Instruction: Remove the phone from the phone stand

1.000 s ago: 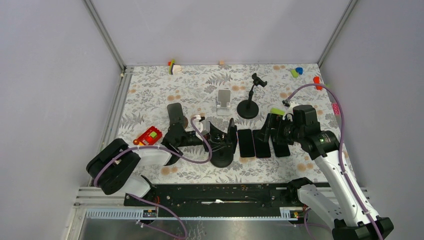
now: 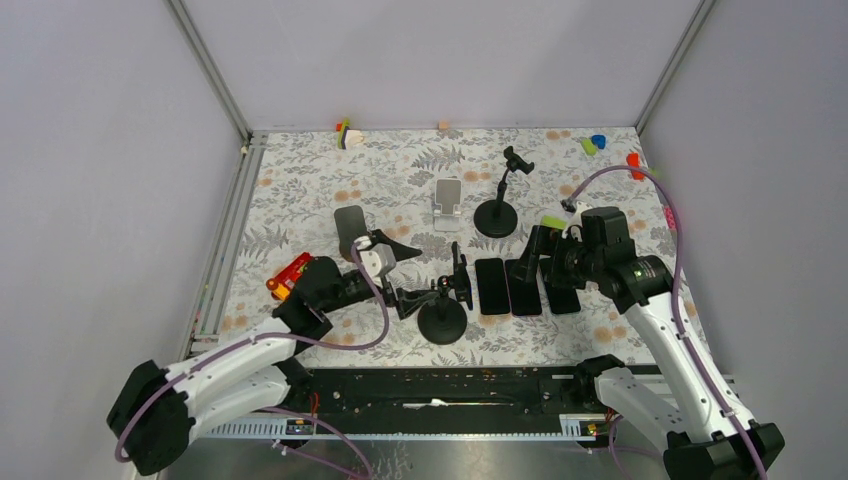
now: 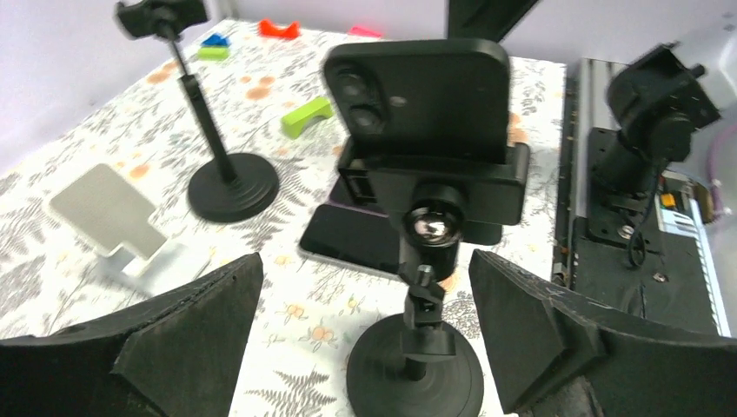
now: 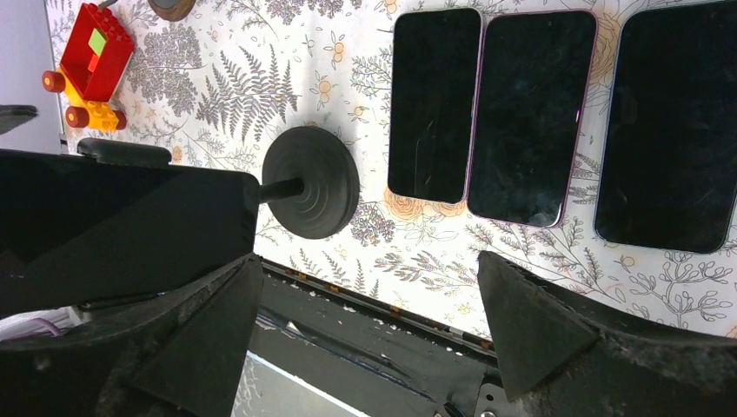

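A dark phone (image 2: 462, 278) stands upright, edge-on from above, in the clamp of the black round-based stand (image 2: 442, 322) near the table front. In the left wrist view the phone's back (image 3: 426, 95), with its camera lenses, faces me above the holder (image 3: 452, 187). Left of this stand, my left gripper (image 2: 409, 277) is open, fingers apart and empty, with a gap to the phone. My right gripper (image 2: 540, 258) is also open and hovers over phones lying to the stand's right. The stand's base (image 4: 311, 182) shows left of centre in the right wrist view.
Several phones lie flat in a row, among them one beside the stand (image 2: 491, 287). Behind are an empty black stand (image 2: 495, 218) and a white stand (image 2: 447, 205). A grey stand (image 2: 350, 228) and red toy (image 2: 290, 275) sit left. The back of the table is largely clear.
My left gripper has opened and drawn back leftward from the stand, its arm swinging toward the front. The phone remains upright in the holder. My right arm has barely moved.
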